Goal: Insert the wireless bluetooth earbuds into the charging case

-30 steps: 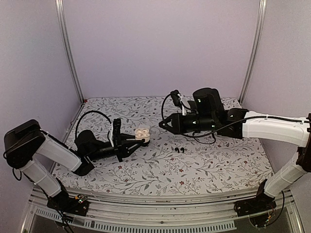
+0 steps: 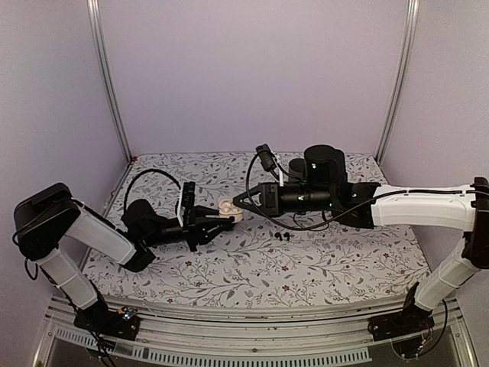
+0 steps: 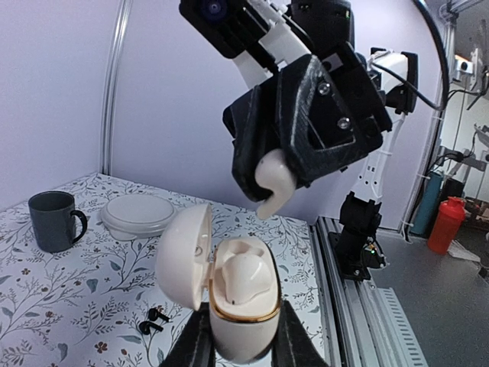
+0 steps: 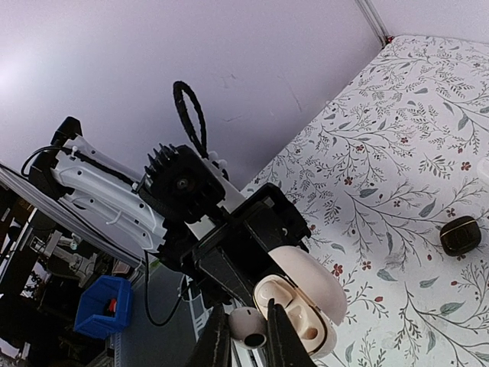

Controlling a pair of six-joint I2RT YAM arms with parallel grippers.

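Observation:
My left gripper [image 2: 226, 220] is shut on the open white charging case, held upright in midair with its lid raised and earbud slots showing, also seen in the right wrist view [image 4: 296, 306]. My right gripper [image 2: 241, 199] is shut on a white earbud [image 3: 275, 180], which points downward above and just beside the case in the left wrist view. In the right wrist view the earbud's rounded end [image 4: 248, 325] sits between the dark fingers, in front of the case.
Two small black pieces [image 3: 151, 321] lie on the floral table below the grippers. A dark mug [image 3: 52, 222] and white lidded container [image 3: 137, 212] stand farther back. A black square object [image 4: 460, 235] also rests on the table.
My right gripper has moved left toward the case, closing the gap. The left gripper and case have shifted slightly right and up in the top view.

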